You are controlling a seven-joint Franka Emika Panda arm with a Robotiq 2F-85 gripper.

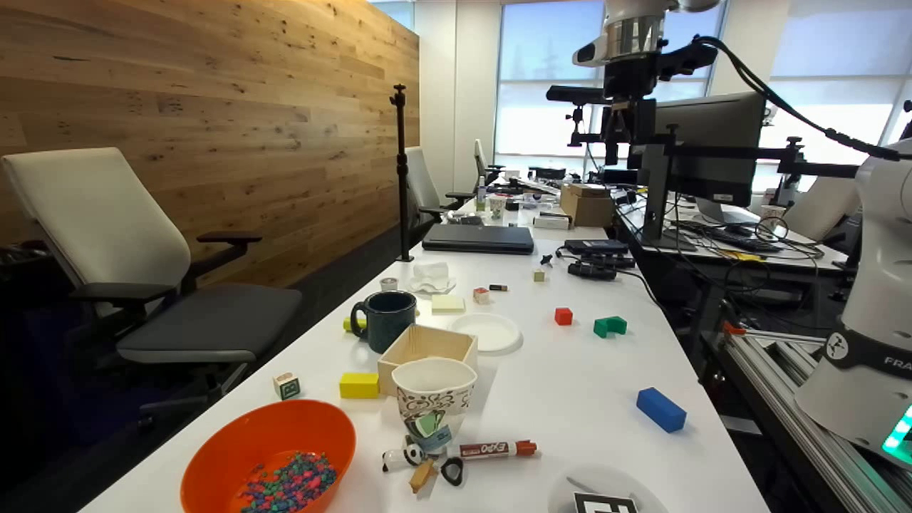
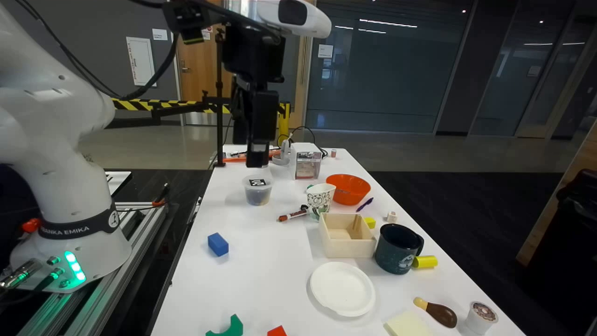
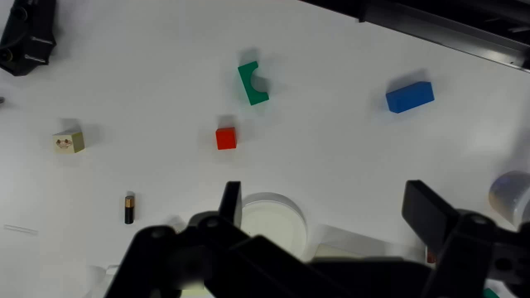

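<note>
My gripper stands open high above the table, its two fingers far apart and nothing between them. In exterior view 2 the gripper [image 2: 257, 154] points straight down over the table's far half. Below it in the wrist view lie a red cube [image 3: 226, 138], a green arch block [image 3: 251, 85] and a blue block [image 3: 410, 97], all apart from the fingers. A white plate [image 1: 487, 332] rests beside a pale wooden box [image 1: 433, 345]. A dark mug [image 1: 386, 320] and a patterned paper cup [image 1: 434, 385] flank the box.
An orange bowl [image 1: 231, 427] holds small colourful pieces. Beside the cup lie a marker [image 1: 497, 449] and small toys. Yellow block [image 1: 359, 385], letter block [image 1: 287, 385] and lidded tub [image 2: 258, 191] stand apart. A black laptop [image 1: 479, 239] lies farther back. Bare table surrounds the blue block.
</note>
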